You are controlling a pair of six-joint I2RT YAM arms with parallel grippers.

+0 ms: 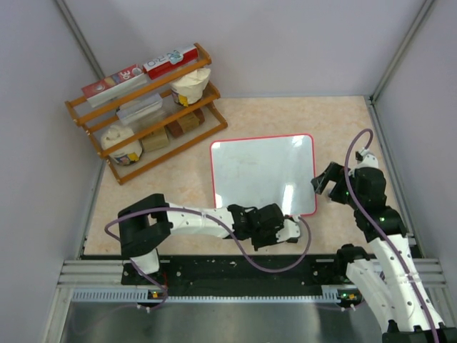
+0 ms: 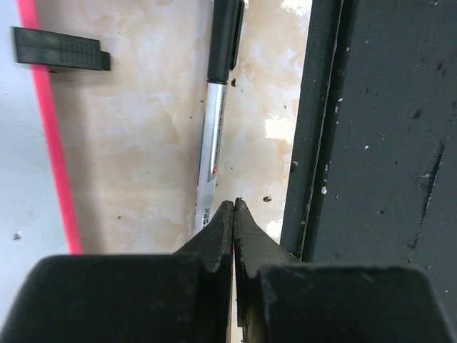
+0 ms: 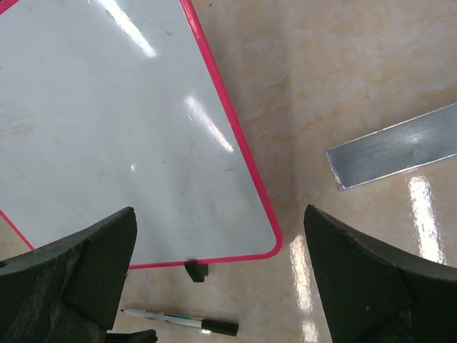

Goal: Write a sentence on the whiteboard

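The whiteboard point(image 1: 250, 171) with its red rim lies blank in the middle of the table. A marker pen point(image 2: 209, 150), silver with a black cap, lies on the table below the board's near edge. My left gripper is shut with nothing between its fingers; the pen lies outside them, to their left in the left wrist view. The top view has the pen mostly hidden by the left arm. My right gripper stands open and empty over the board's near right corner.
A flat grey eraser-like block point(image 3: 393, 146) lies right of the board. A black clip point(image 3: 196, 271) sits on the board's near rim. At the back left stands a wooden shelf point(image 1: 207, 89) with boxes and tubs. A dark rail point(image 2: 314, 143) runs along the table's near edge.
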